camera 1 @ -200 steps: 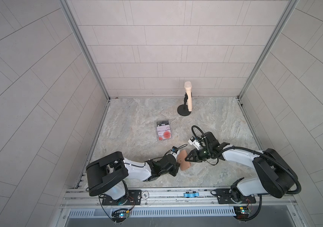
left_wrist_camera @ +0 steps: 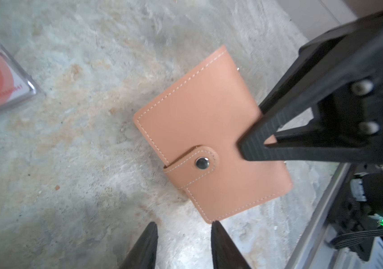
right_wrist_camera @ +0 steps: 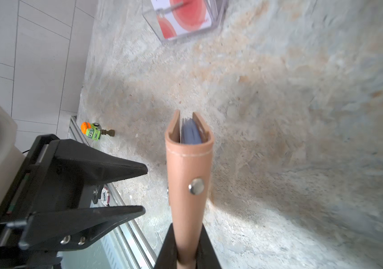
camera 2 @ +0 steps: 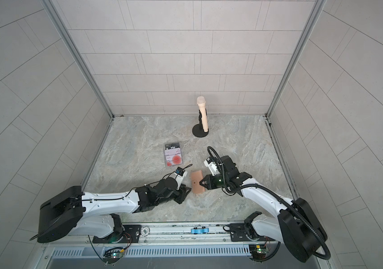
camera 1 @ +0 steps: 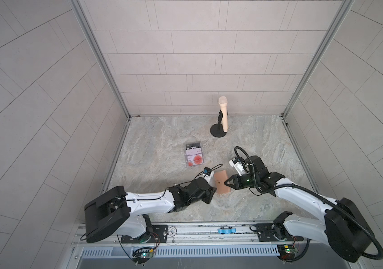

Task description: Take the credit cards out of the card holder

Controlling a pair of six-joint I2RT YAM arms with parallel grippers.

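Note:
A tan leather card holder (left_wrist_camera: pixel 209 107) with a snap strap (left_wrist_camera: pixel 200 163), its strap laid over the cover, is held by my right gripper, shut on its spine side. Bluish cards (right_wrist_camera: pixel 190 133) show in the holder's end opening in the right wrist view; most of their faces are hidden inside. My left gripper stands open just left of the holder, nothing between its fingers and apart from the strap. From above, the holder (camera 1: pixel 221 179) sits between both grippers.
A clear plastic case (camera 1: pixel 194 154) with a red-circle print lies behind the left gripper. Farther back stands a pale microphone shape (camera 1: pixel 223 114) on a black stand. Open stone tabletop (camera 1: pixel 155 139) lies around them. The front rail (camera 1: pixel 191 228) borders the near side.
The left gripper has risen beside the holder. Both arms have reached differently, and the holder has shifted slightly right, still in the right gripper.

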